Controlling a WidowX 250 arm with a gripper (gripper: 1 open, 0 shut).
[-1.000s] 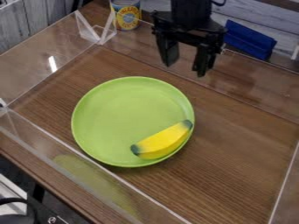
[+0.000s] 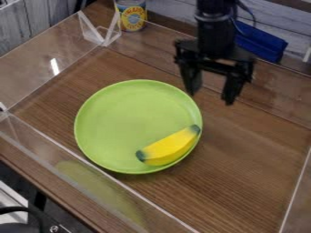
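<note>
My black gripper (image 2: 214, 75) is blurred above the wooden table, behind and right of a green plate (image 2: 122, 116), with two fingers pointing down and apart, nothing seen between them. A yellow banana (image 2: 169, 146) lies on the front right part of the plate.
A can (image 2: 130, 13) stands at the back left beside a clear plastic bracket. A blue object (image 2: 261, 42) rests at the back right. Clear plastic walls line the left. The table's right side (image 2: 243, 164) is otherwise bare.
My gripper has moved toward the camera and slightly right, now blurred. The plate and banana are unchanged.
</note>
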